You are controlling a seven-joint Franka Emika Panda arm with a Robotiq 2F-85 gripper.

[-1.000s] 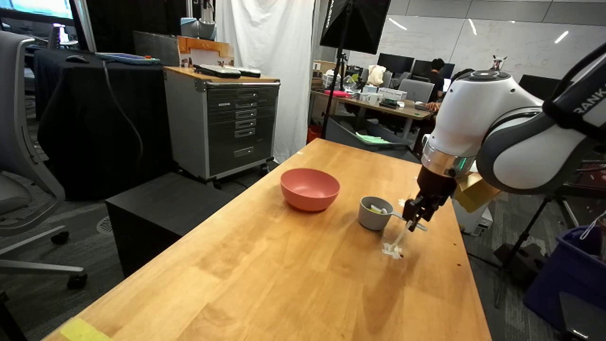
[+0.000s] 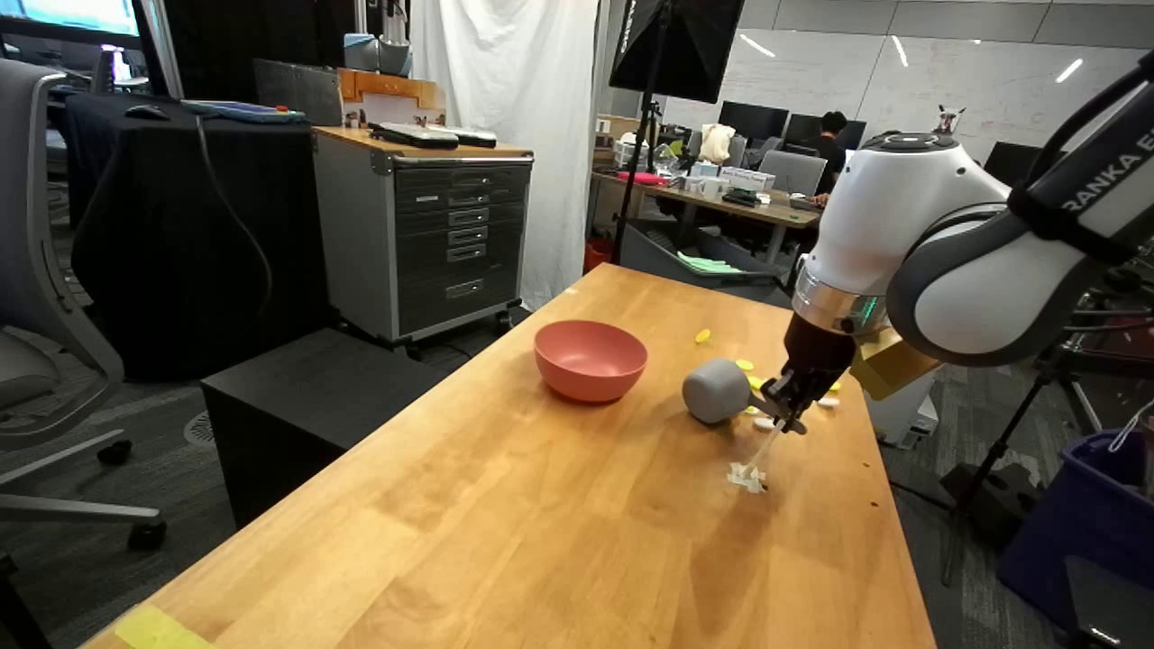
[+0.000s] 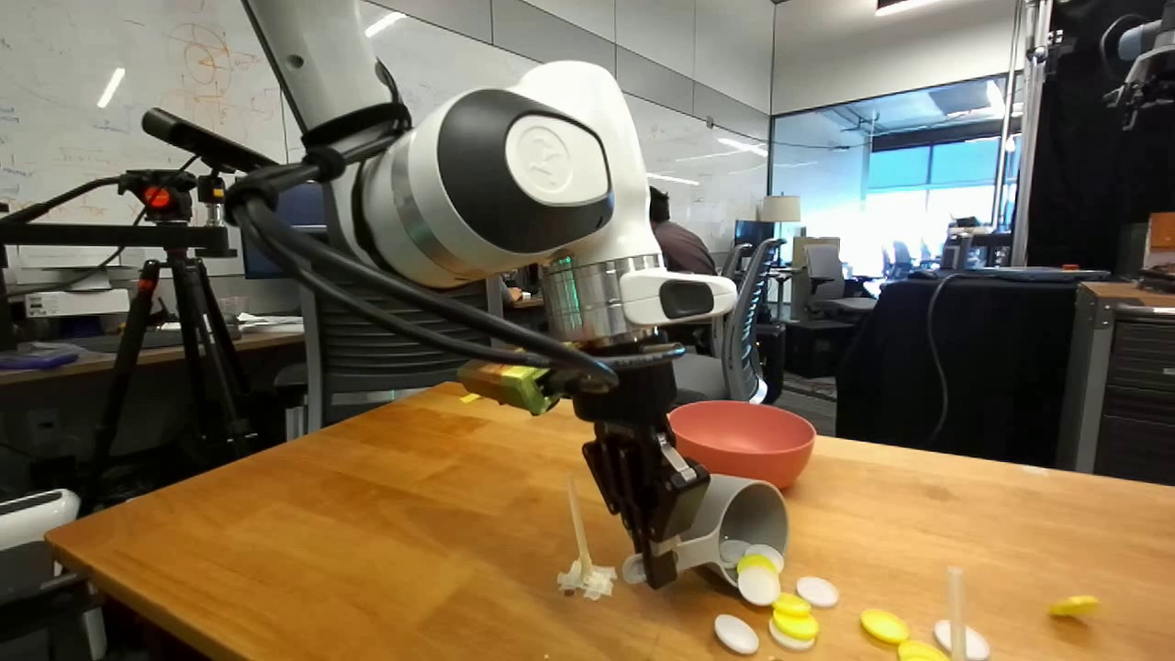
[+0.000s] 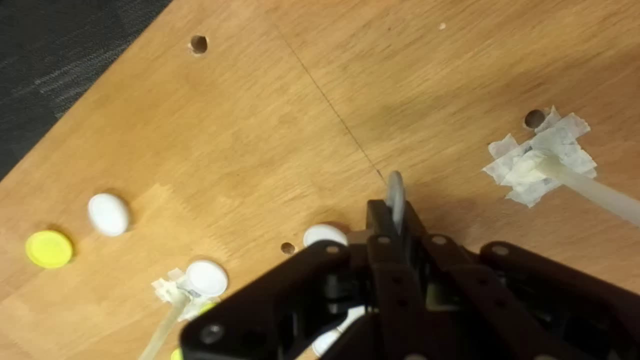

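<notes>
The grey cup (image 3: 724,518) is tipped on its side, its mouth facing away from the first exterior camera. White and yellow discs (image 3: 794,623) have spilled from it onto the table, and a few still lie inside its opening. My gripper (image 3: 652,558) is shut on the cup's handle (image 4: 396,198), whose grey end pokes out past the fingertips in the wrist view. In that view the cup's body is hidden behind the gripper. A red bowl (image 2: 590,361) stands upright beside the cup, apart from it.
Two pale sticks are taped upright to the wooden table; one stick (image 3: 578,529) stands close to my gripper, the other stick (image 3: 956,612) among the discs. Scattered discs reach toward the table edge. The table's nearer part (image 2: 519,541) in the first exterior view is clear.
The cup has gone from upright, with discs inside, to lying on its side, and discs are now strewn over the table. My gripper has shifted slightly and turned with the handle.
</notes>
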